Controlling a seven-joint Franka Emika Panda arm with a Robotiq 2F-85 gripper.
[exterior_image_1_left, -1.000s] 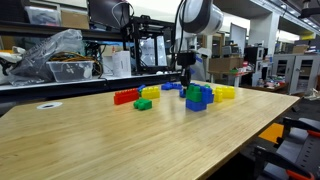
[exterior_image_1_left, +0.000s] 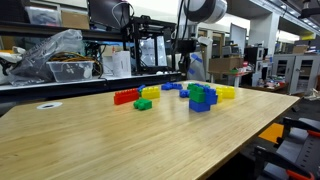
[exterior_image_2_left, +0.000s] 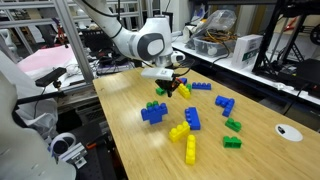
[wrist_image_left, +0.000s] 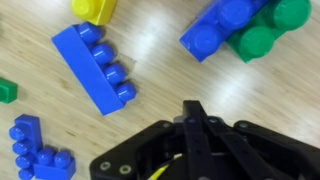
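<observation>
My gripper is shut, and nothing shows between its fingertips in the wrist view. In that view a long blue brick (wrist_image_left: 85, 72) lies to its left, with a yellow brick (wrist_image_left: 93, 10) touching its upper end. Up to the right, a blue brick (wrist_image_left: 217, 28) sits against a green one (wrist_image_left: 256, 38). A bit of yellow (wrist_image_left: 160, 173) peeks out from under the gripper body, mostly hidden. From exterior view 1, the gripper (exterior_image_1_left: 184, 68) hangs above the table, behind a blue and green brick stack (exterior_image_1_left: 200, 101).
Several more bricks lie about, among them a red one (exterior_image_1_left: 126, 96), a green one (exterior_image_1_left: 143, 104) and a yellow one (exterior_image_2_left: 190, 150). A white disc (exterior_image_2_left: 288, 132) rests near one end of the table. Bare wood (exterior_image_1_left: 80, 135) fills the near left in exterior view 1.
In exterior view 1 the gripper has risen away from the bricks and shifted slightly left. The other bricks look much the same.
</observation>
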